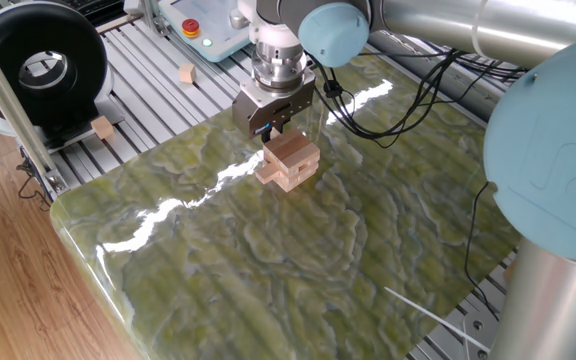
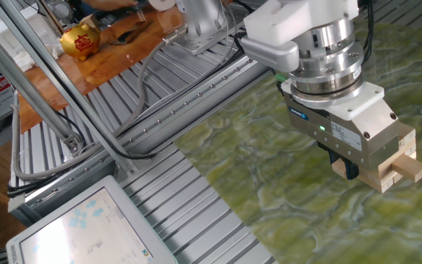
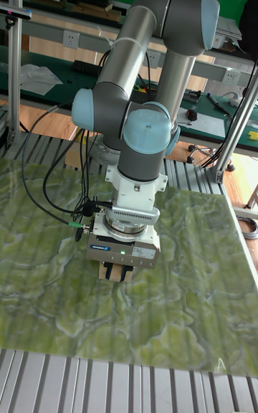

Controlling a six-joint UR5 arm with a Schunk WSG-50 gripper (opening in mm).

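A small stack of light wooden blocks stands on the green marbled tabletop, with one block jutting from its side. In exterior view 2 the jutting block points right, and the gripper body covers much of the stack. My gripper is low against the stack's far side, pointing down. Its two dark fingers show some space between them. In exterior view 3 wood appears between and around the fingers. Whether they touch or clasp a block is unclear.
Two loose wooden blocks, one on the slatted frame and another near the table corner, lie apart. Black cables hang beside the arm. A teach pendant rests on the slats. Most of the green tabletop is clear.
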